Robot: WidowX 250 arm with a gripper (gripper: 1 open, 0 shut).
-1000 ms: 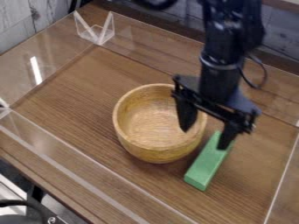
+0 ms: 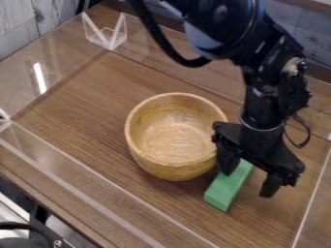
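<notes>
My black gripper (image 2: 255,165) is low over a green rectangular block (image 2: 225,194) on the wooden table, its fingers open, one near the block's upper end and the other out to the right. A tan round bowl (image 2: 162,131) sits just left of the block, partly behind the gripper.
The wooden table (image 2: 65,116) has clear room on the left and along the front. A clear plastic object (image 2: 104,31) stands at the back left. A black cable or part shows at the lower-left edge.
The arm and gripper have moved down and toward the front, from above the bowl's right side to around the green block's upper end. The block and bowl look unmoved.
</notes>
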